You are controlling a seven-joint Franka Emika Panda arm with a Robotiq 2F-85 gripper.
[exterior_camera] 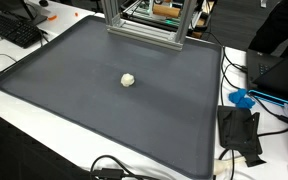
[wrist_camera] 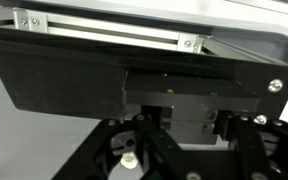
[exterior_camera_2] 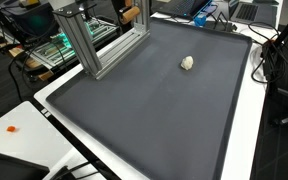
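Observation:
In the wrist view my gripper is shut on a dark block-like piece (wrist_camera: 189, 88), which lies across the fingers in front of a long black panel (wrist_camera: 64, 85). Whether that piece belongs to the panel I cannot tell. Silver rails (wrist_camera: 114, 30) run along behind the panel. Neither exterior view clearly shows the gripper. A small crumpled cream-coloured thing (exterior_camera: 127, 80) lies on the grey table mat (exterior_camera: 74, 90), well apart from the metal frame (exterior_camera: 144, 35); it also appears in exterior view 2 (exterior_camera_2: 187, 62).
An orange-brown wooden piece (exterior_camera: 167, 10) shows inside the metal frame at the mat's far edge. Beyond the mat on the right are a blue item (exterior_camera: 241, 98), a black bundle (exterior_camera: 239, 130) and loose cables. A keyboard (exterior_camera: 12, 28) stands at left. Most of the mat is bare.

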